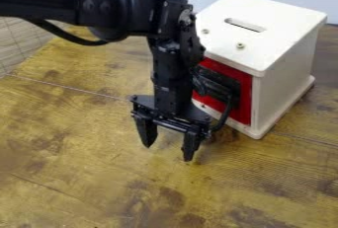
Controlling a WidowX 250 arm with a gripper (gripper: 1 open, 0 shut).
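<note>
My black gripper (168, 141) hangs low over the wooden table, pointing down, its two fingers apart with nothing visible between them. It is in front of a white box (282, 79) with a slot and two small knobs on its top. The box's side facing the arm has a red panel (238, 81), partly hidden behind my arm and its cables.
The wooden table (93, 153) is bare to the left and in front of the gripper. The box takes up the back right. A tiled floor shows beyond the table's edge at the far left.
</note>
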